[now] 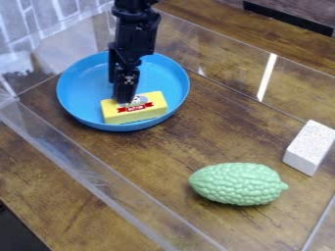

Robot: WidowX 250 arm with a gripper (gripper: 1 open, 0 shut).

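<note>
My black gripper (125, 93) reaches down from the top of the camera view into a blue round plate (82, 86). Its fingertips are at the back edge of a yellow box with a red label (137, 112) that lies in the plate's front right part. Whether the fingers are apart or closed is hard to make out, as they overlap in this view.
A green bumpy melon-like object (238, 184) lies on the wooden table (197, 147) at the lower right, with a white block (309, 147) at the right edge. Clear panels border the workspace.
</note>
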